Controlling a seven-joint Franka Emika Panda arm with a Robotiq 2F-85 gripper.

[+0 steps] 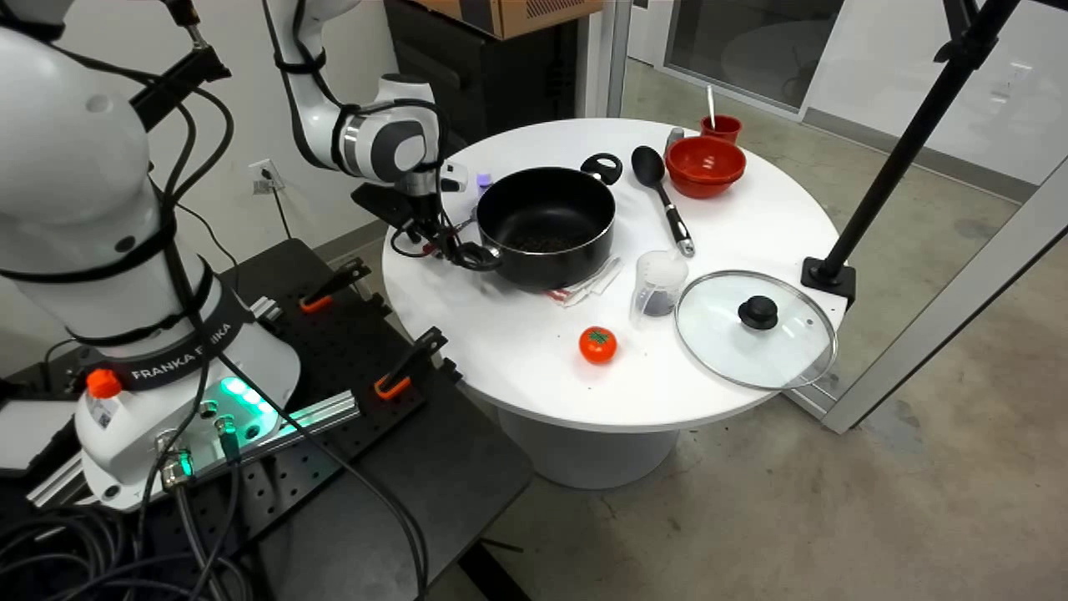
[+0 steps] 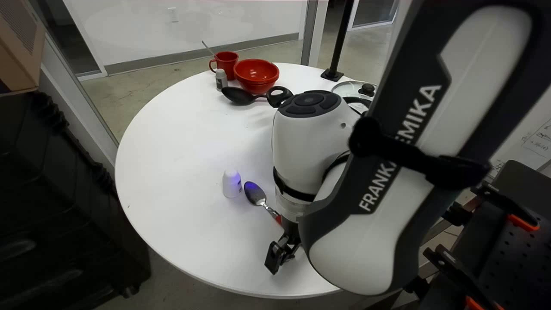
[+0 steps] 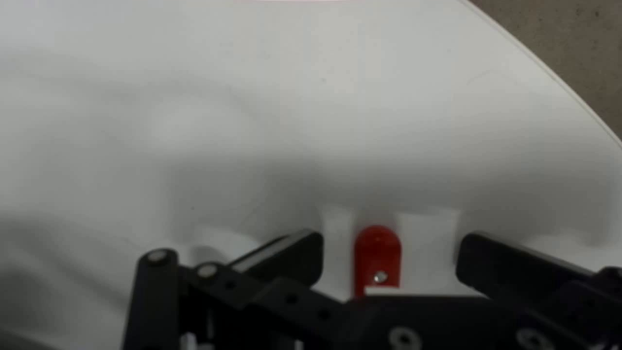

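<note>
A metal spoon with a red handle lies on the white table beside a small white shaker. In the wrist view the rounded end of the red handle sits between the fingers of my gripper, with clear white gaps on both sides. The fingers are apart and touch nothing that shows. From exterior view 1, my gripper is low over the table's left side, and its fingers are hard to make out there. The arm hides part of the spoon in exterior view 2.
A black pot stands close to the right of my gripper. Farther off are a black ladle, red bowls, a clear cup, a tomato and a glass lid. The table edge is near.
</note>
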